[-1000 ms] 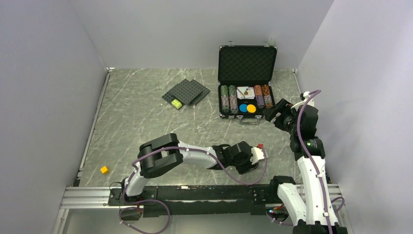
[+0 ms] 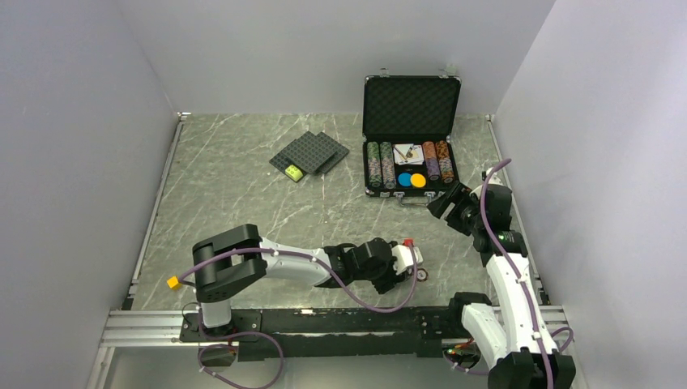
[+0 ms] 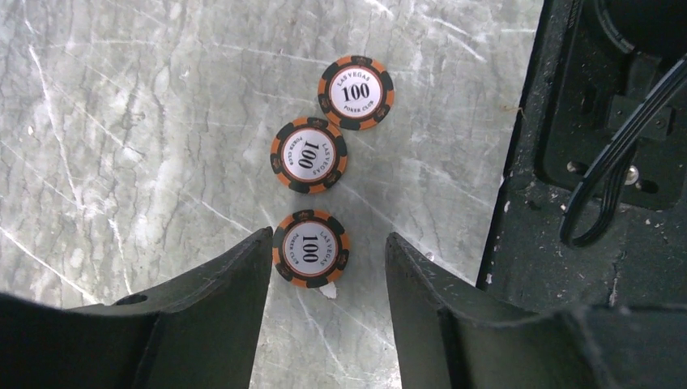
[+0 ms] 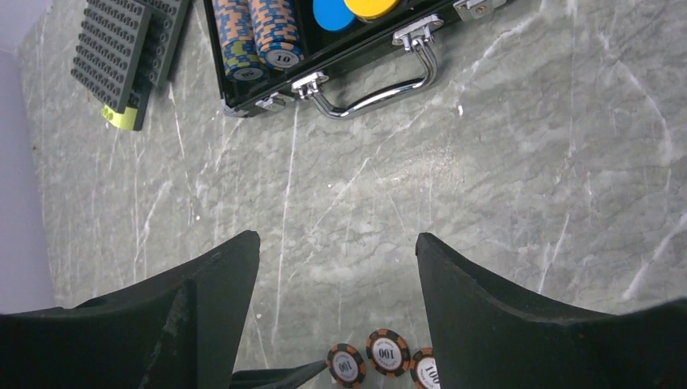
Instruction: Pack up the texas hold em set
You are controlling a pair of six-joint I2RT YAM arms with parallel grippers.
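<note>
Three orange-and-black 100 chips show in the left wrist view: the lowest chip (image 3: 310,248) lies between the fingertips of my open left gripper, with a middle chip (image 3: 308,156) and an upper chip (image 3: 356,92) beyond it. The open poker case (image 2: 409,105) stands at the back right, holding chip stacks (image 2: 373,162), cards, a blue disc (image 2: 404,180) and a yellow disc (image 2: 418,180). My right gripper hangs open and empty over bare marble in front of the case handle (image 4: 373,100).
Grey studded building plates (image 2: 309,151) with a yellow-green block (image 2: 293,173) lie left of the case. A yellow cube (image 2: 173,283) sits at the front left. The left and middle tabletop is mostly clear. A black edge rail (image 3: 526,259) borders the chips.
My left arm has shifted leftward along the front of the table. My right gripper has moved a little left and toward the front, away from the case's corner.
</note>
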